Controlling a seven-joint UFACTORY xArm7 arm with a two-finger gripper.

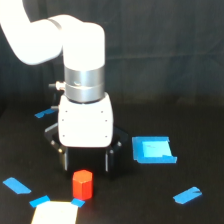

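A small red block (pixel 82 185) stands upright on the black table near the front. Above and just behind it in the camera view hangs my white gripper (pixel 87 160), pointing down. Its dark fingers are spread apart, and nothing shows between them. The block appears apart from the fingers, though their dark tips blend into the background and the exact height is hard to tell.
To the right lies a pale square (pixel 155 149) framed by blue tape. Cream-coloured paper (pixel 54 213) with blue tape sits at the front left. Tape strips (pixel 187 195) mark the table at the right. Open black surface separates them.
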